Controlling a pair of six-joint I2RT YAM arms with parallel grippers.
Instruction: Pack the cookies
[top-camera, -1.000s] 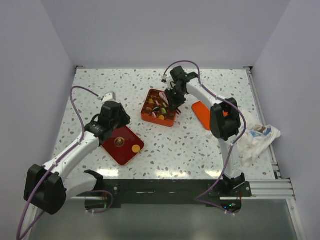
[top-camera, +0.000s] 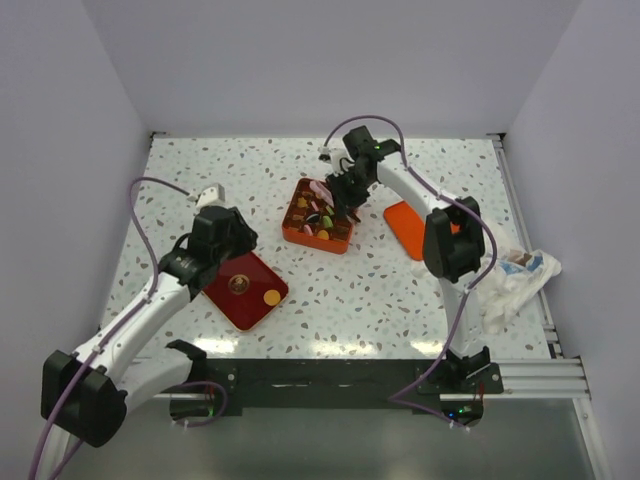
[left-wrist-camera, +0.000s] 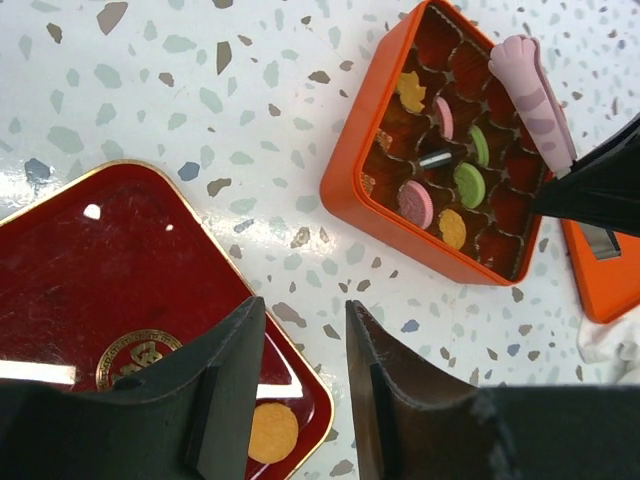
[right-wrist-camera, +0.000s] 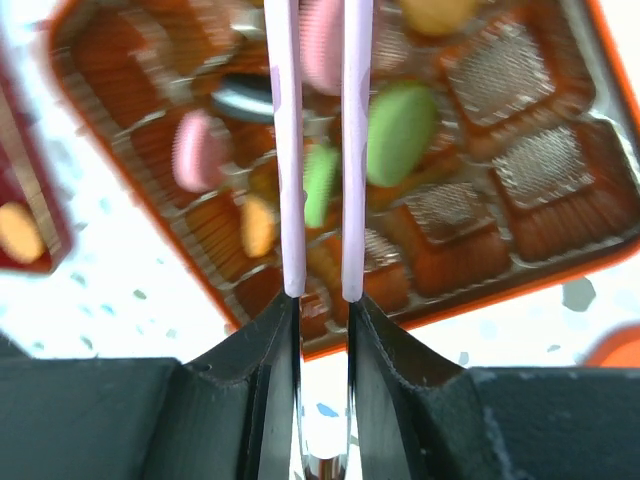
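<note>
An orange box (left-wrist-camera: 348, 197) with a divided brown insert holds pink, green, yellow and dark cookies. My right gripper (top-camera: 344, 192) is over the box, shut on pink paw-tipped tongs, whose two prongs reach over the cookies in the right wrist view; whether they grip a cookie cannot be seen. A red gold-rimmed tray (top-camera: 245, 308) at left carries a yellow cookie (left-wrist-camera: 272, 434) and a gold emblem. My left gripper is above that tray, part open, with nothing between its fingers.
An orange tray (top-camera: 408, 228) lies right of the box, partly under my right arm. A crumpled white cloth (top-camera: 510, 290) is at the right. The table's front middle and back left are clear.
My left arm has shifted slightly left. My right gripper has moved a little up and left over the box with the tongs.
</note>
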